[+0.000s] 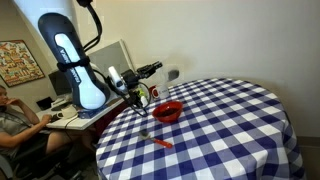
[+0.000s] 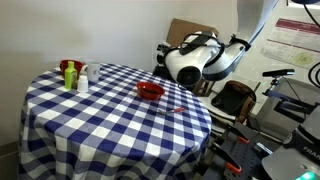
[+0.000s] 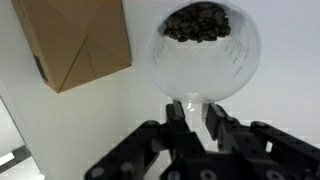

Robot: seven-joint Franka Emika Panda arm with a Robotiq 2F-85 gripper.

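My gripper is shut on the rim of a whitish, see-through cup [image 3: 210,75], with dark brown beans [image 3: 198,22] inside it. Seen in exterior view 1, the gripper [image 1: 155,70] and the cup [image 1: 171,74] are raised above the checked table, behind and over a red bowl [image 1: 167,111]. That bowl [image 2: 150,91] sits on the cloth in exterior view 2, apart from the gripper; the held cup is hard to make out there.
A spatula with an orange handle [image 1: 157,141] lies in front of the red bowl. A second red bowl [image 2: 72,65], a green bottle [image 2: 70,75], a white bottle [image 2: 82,83] and a white mug [image 2: 93,72] stand together. A cardboard box [image 3: 85,35] shows in the wrist view. Much of the cloth is clear.
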